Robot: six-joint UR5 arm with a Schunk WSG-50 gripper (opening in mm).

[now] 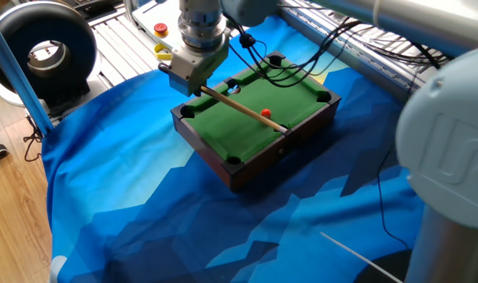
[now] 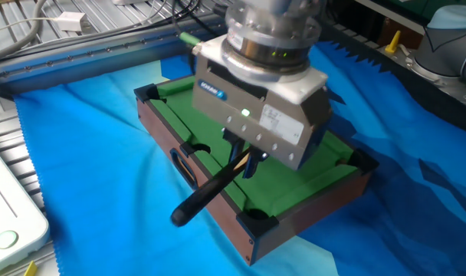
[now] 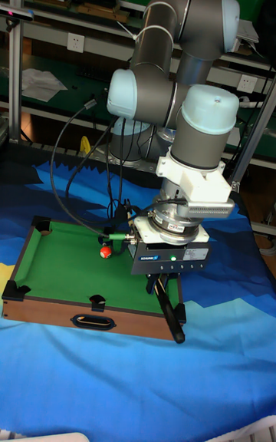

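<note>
A small pool table [image 1: 215, 149] with green cloth and dark wooden sides rests on the blue cover. My gripper [image 2: 243, 156] hangs above one end of it, shut on a cue stick. The cue's black butt [image 2: 206, 201] sticks out past the table's long side, while its pale shaft [image 1: 243, 109] crosses over the cloth. In exterior view 1 its tip appears at the opposite side pocket; whether it touches there I cannot tell. An orange-red ball [image 1: 266, 113] sits on the cloth just beside the shaft. A whitish ball [image 1: 235, 90] shows near the other side pocket.
Black cables [image 1: 298, 67] loop beside the arm over the table's far end. A thin white cable-tie end sticks out from the arm at the front right. The blue cover [image 1: 152, 236] in front of the pool table is largely clear.
</note>
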